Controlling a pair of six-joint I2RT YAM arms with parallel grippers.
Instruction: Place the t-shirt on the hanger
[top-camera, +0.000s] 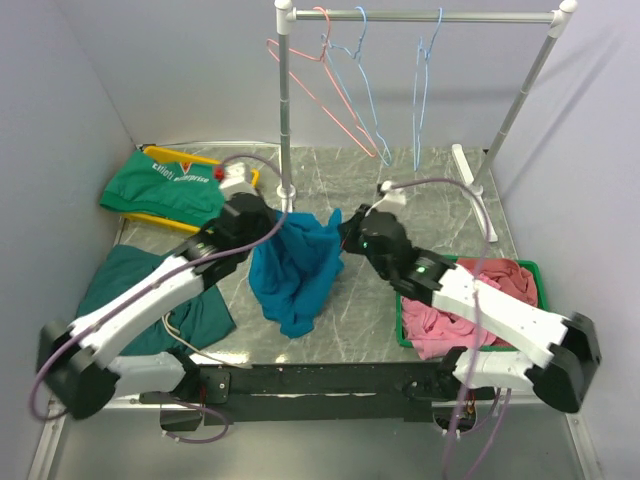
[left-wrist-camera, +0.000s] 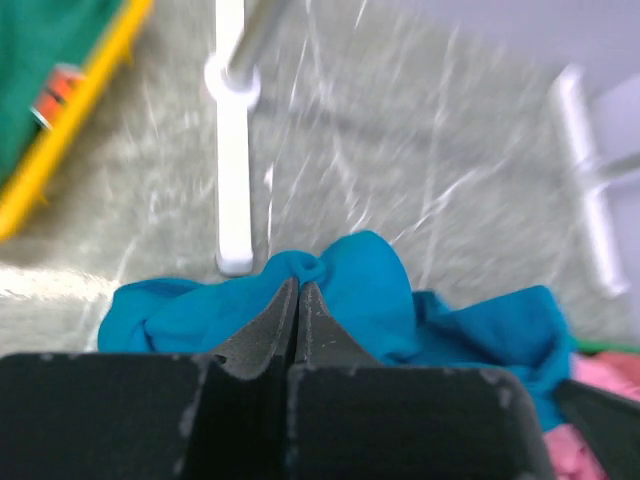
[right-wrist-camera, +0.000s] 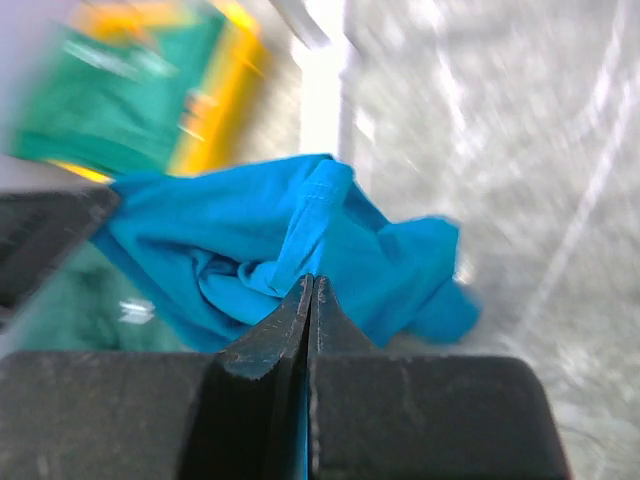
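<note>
A blue t-shirt (top-camera: 298, 275) hangs bunched between my two grippers, its lower part over the tabletop. My left gripper is shut on the cloth, which spreads out on both sides of its fingertips. On the other end, my right gripper is also shut on the fabric. A fold (right-wrist-camera: 215, 205) of the shirt runs across to the left gripper in the right wrist view. From the rack's rail hang a pink hanger (top-camera: 343, 92) and blue hangers (top-camera: 421, 95), all empty, beyond both grippers.
The metal rail (top-camera: 455, 17) spans the back on two posts; the left post (top-camera: 285, 120) rises close behind the shirt. At left are a yellow tray (top-camera: 160, 219) and dark green cloth (top-camera: 110, 280). A green basket (top-camera: 541, 290) of pink clothes stands at right, under the right arm.
</note>
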